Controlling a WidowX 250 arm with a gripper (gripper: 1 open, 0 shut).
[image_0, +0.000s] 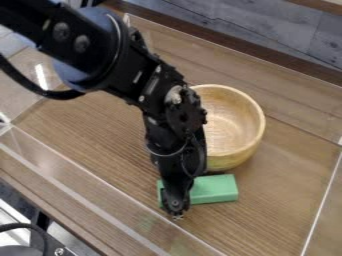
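My black gripper (175, 200) reaches down from the upper left onto a green block (215, 189) on the wooden table, its fingers shut on the block's left end. The fingertips partly hide that end. Just behind the gripper is a light tan bowl (234, 125), upright, its left part hidden by my arm.
The bare table (277, 205) has free room to the right and at the upper middle. A grey wooden floor shows along the back. Clear strips cross the table near the front left and at the right, and a black cable shows at the bottom left corner.
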